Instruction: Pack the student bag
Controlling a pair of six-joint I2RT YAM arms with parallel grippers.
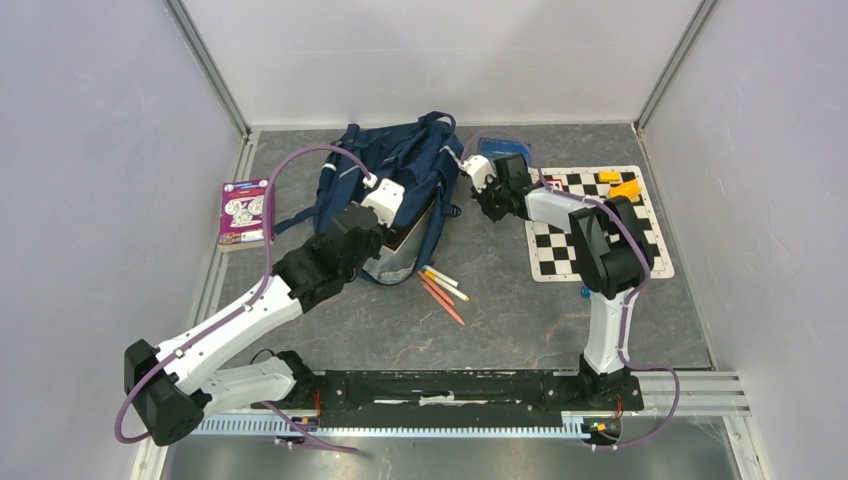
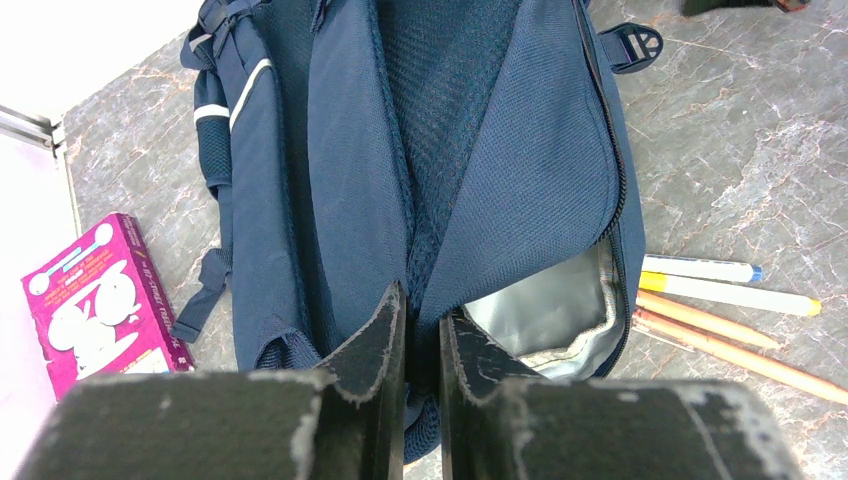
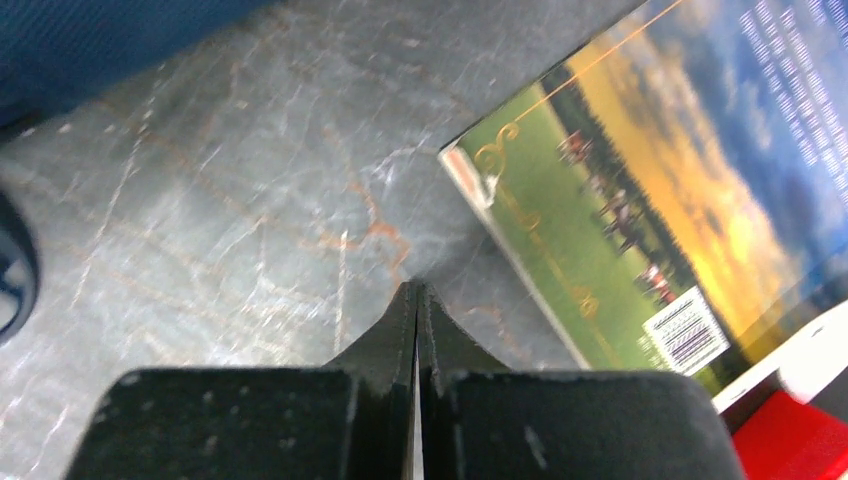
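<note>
The navy bag lies at the back, its grey-lined opening towards the front. My left gripper is shut on a fold of the bag's fabric. A thin book with a meadow and sunset cover lies flat on the floor, right of the bag; in the top view only its blue part shows behind the right arm. My right gripper is shut, its fingertips together with nothing between them. The book's near corner is outside the fingers, ahead and to the right.
A checkered board with yellow pieces lies under the right arm, close to the book. Markers and orange pencils lie before the bag. The pink box-like book is at far left. Front-centre floor is clear.
</note>
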